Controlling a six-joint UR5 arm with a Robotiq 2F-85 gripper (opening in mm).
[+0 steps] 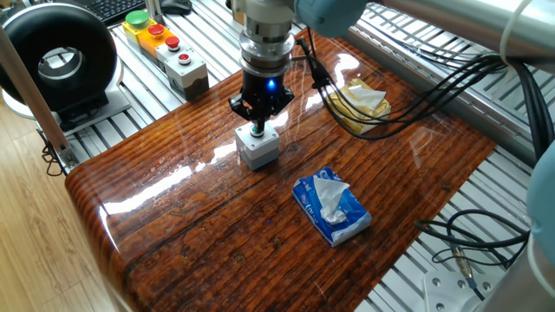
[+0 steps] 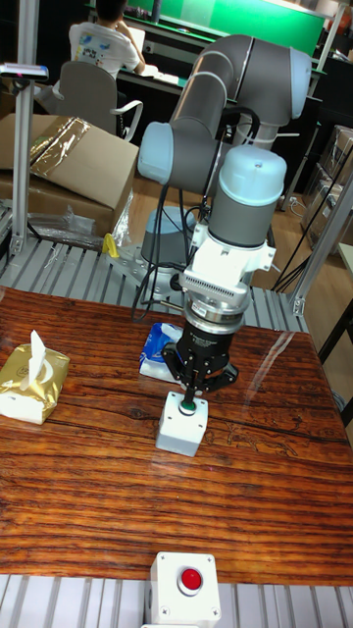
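A small white box (image 1: 257, 152) with a green button (image 2: 187, 407) on top stands on the glossy brown wooden table. Directly above it, my black gripper (image 1: 259, 127) points straight down, its fingertips drawn together into one narrow tip. In exterior view 3 the gripper (image 2: 189, 397) has that tip at the button, seemingly touching it; whether the button is pressed in cannot be told. Nothing shows between the fingers, which partly cover the green cap.
A blue tissue pack (image 1: 331, 206) lies near the box, and a gold tissue pack (image 1: 359, 106) sits farther off. Boxes with red buttons (image 1: 182, 71) stand beyond the table edge. Black cables (image 1: 416, 113) hang from the arm. The table's left part is clear.
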